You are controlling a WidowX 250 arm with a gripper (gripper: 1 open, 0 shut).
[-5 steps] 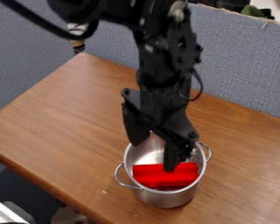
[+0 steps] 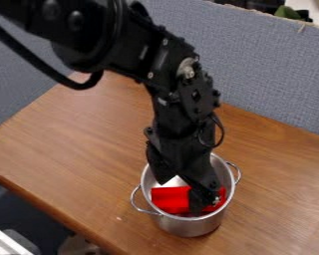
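Observation:
A silver metal pot (image 2: 187,224) with two wire handles stands on the wooden table at the lower middle. Inside it lies a red object (image 2: 170,197). My black gripper (image 2: 189,181) reaches down from above into the pot, open, over and close to the red object; its fingertips are partly hard to make out against the dark arm.
The wooden table (image 2: 69,149) is clear to the left and right of the pot. A grey fabric panel (image 2: 269,70) stands behind it. At the lower left, past the table edge, are dark and white items.
The arm has shifted slightly over the last second, its upper part moving left and its wrist tilting a little. The pot and red object look unmoved.

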